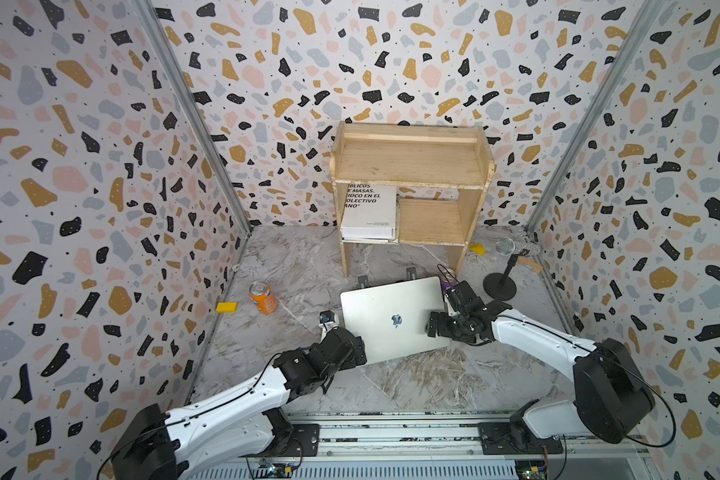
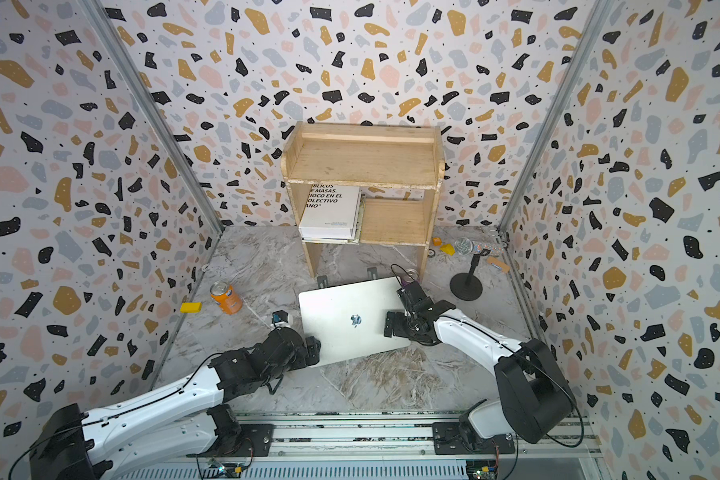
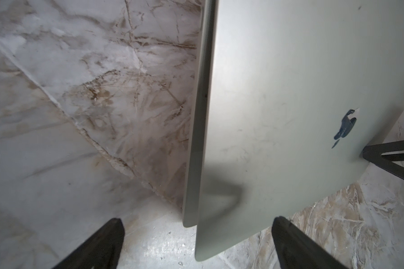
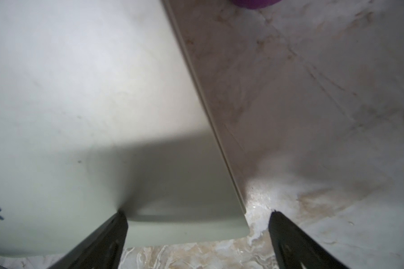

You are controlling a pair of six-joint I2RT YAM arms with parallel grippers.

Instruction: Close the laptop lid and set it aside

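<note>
A silver laptop (image 1: 388,320) with its lid down lies at the table's front centre, below the wooden shelf; the left wrist view shows a narrow dark gap along its side edge (image 3: 197,116). My left gripper (image 1: 352,356) is open at the laptop's front left corner, its fingers either side of that corner in the left wrist view. My right gripper (image 1: 438,324) is open over the right end of the lid (image 4: 121,98), close to the right front corner, with nothing held.
The wooden shelf (image 1: 428,220) holding white books (image 1: 368,212) stands behind. An orange can (image 1: 264,297) is at left, a purple can (image 4: 255,3) beside the laptop's right rear, a black stand (image 1: 500,284) at right. A yellow block lies at far left.
</note>
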